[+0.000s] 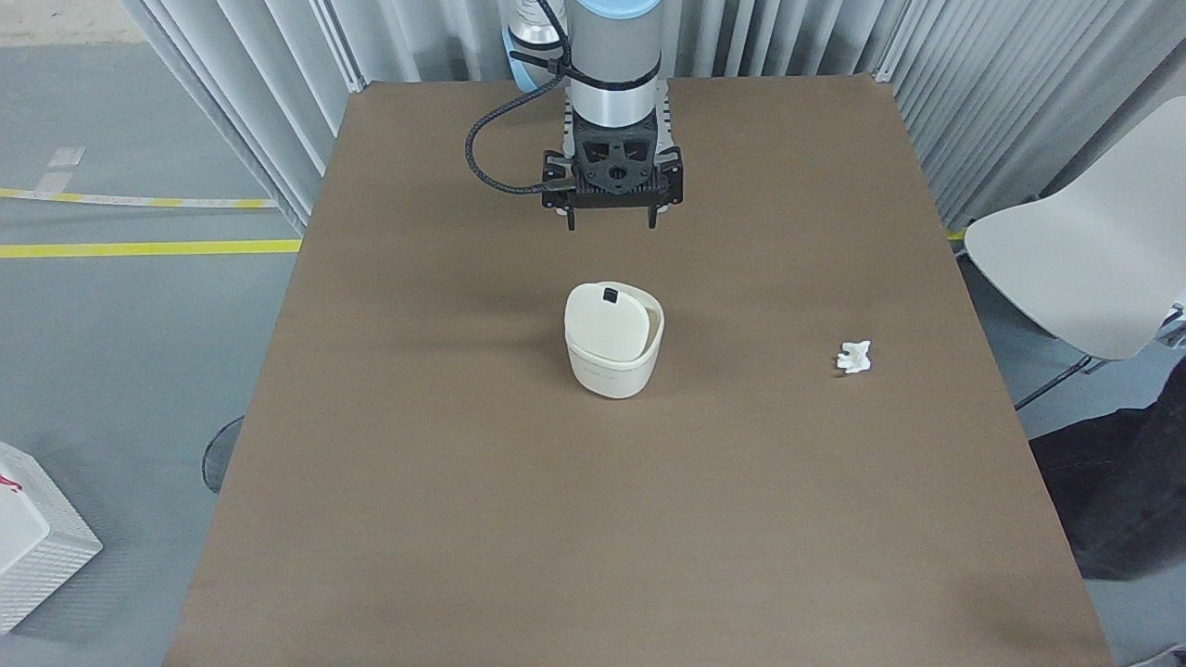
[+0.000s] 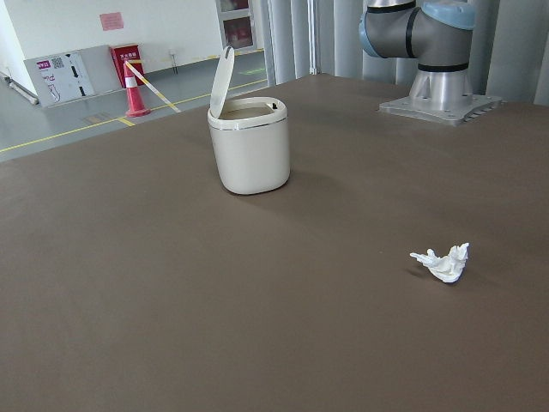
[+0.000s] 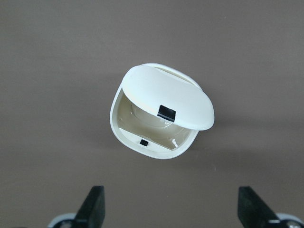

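Note:
A small white bin (image 1: 611,367) stands upright on the brown table (image 1: 623,522), its lid (image 2: 220,81) raised; from above, in the wrist view, the bin (image 3: 126,135) shows an empty-looking inside under the tilted lid (image 3: 166,90). A crumpled white tissue (image 1: 853,357) lies to the bin's right in the front view, and nearer the camera in the left view (image 2: 442,264). My gripper (image 1: 611,220) hangs behind the bin in the front view. In the wrist view its two black fingertips (image 3: 97,202) are wide apart, with nothing between them.
A white chair (image 1: 1078,245) with dark cloth below it stands off the table's right edge. Curtains line the back. The table around the bin and tissue is otherwise clear.

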